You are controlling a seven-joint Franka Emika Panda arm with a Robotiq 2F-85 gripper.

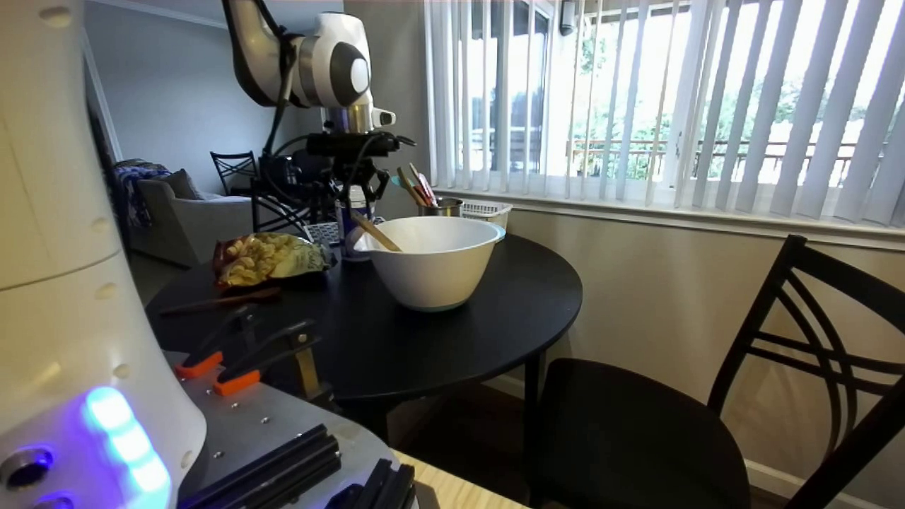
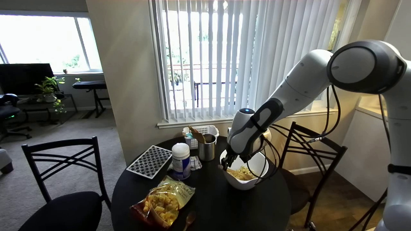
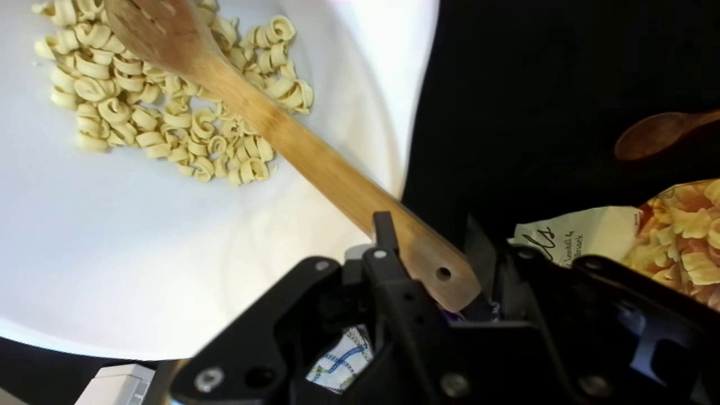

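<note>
A wooden spoon [image 3: 317, 165] with a slotted head leans in the white bowl [image 3: 263, 229], its head over curly pasta [image 3: 128, 101] and its handle crossing the rim. My gripper is open at the handle's end, the two dark fingers [image 3: 386, 233] standing on either side of it in the wrist view. Whether either finger touches the wood cannot be told. From outside, the gripper [image 1: 363, 199] appears just above the handle at the bowl's left edge; in the second exterior view the arm hides part of the bowl [image 2: 240, 184].
An open pasta bag [image 2: 163, 202] and a second wooden spoon [image 2: 189, 219] lie on the black round table. A wipes canister [image 2: 181, 161], a metal utensil pot [image 2: 206, 148] and a white basket [image 2: 191, 142] stand behind. Bare table [image 1: 500, 314] shows right of the bowl.
</note>
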